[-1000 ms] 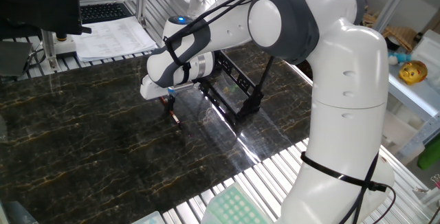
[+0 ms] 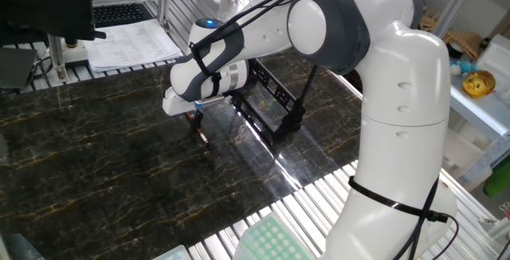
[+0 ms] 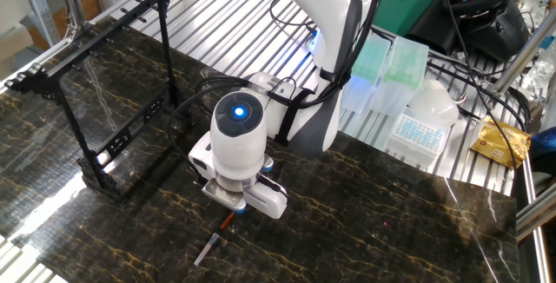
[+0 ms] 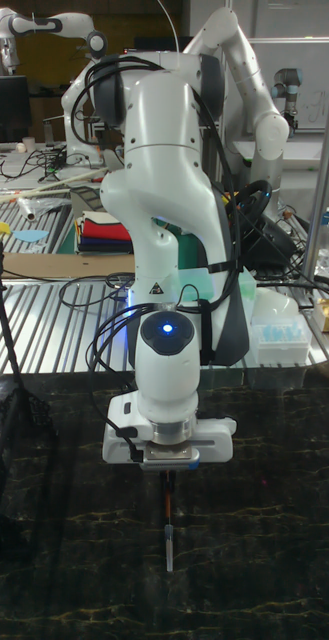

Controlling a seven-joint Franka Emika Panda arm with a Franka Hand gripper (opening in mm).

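Note:
A slim pen-like stick, reddish-brown with a pale end (image 2: 205, 139), extends from beneath my gripper (image 2: 198, 124) over the dark marbled table. In the second exterior view the stick (image 3: 207, 248) slants out from under the white hand, its light tip toward the front. The third exterior view has the stick (image 4: 169, 547) directly below the hand (image 4: 170, 448). My dark fingers (image 2: 198, 120) reach down right at the stick. The hand hides most of them, so whether they are closed around it cannot be told, nor whether the stick touches the table.
A black frame rack (image 2: 271, 112) stands on the table close beside the hand. Papers (image 2: 131, 45) and a keyboard (image 2: 119, 13) lie beyond the table's far edge. Plastic boxes (image 3: 417, 135) sit on the slatted surface near the arm's base. Much of the marbled table (image 2: 88, 164) is bare.

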